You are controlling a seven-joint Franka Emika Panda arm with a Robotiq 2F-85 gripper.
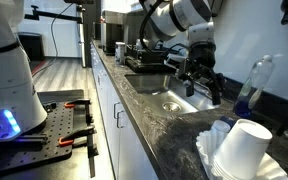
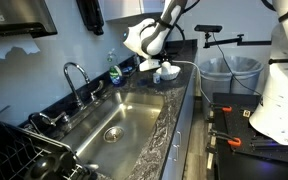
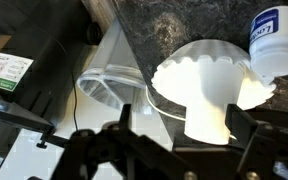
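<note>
My gripper [image 1: 200, 82] stands open above the counter, between the sink and the plate, with nothing between its fingers. A white cup [image 1: 242, 148] rests on a white plate with a scalloped rim [image 1: 274, 168]. In the wrist view the cup [image 3: 212, 92] shows beyond the fingers, nearer the right one, and its lower end is partly hidden by the gripper. A small white bottle with a blue label [image 3: 278, 22] is beside the plate.
A clear bottle with blue lower part [image 1: 252, 88] stands against the back wall. The sink [image 2: 114, 135] lies along the counter, and a dish rack [image 2: 24, 155] is beyond it. A translucent bin [image 3: 112, 78] stands off the counter's edge.
</note>
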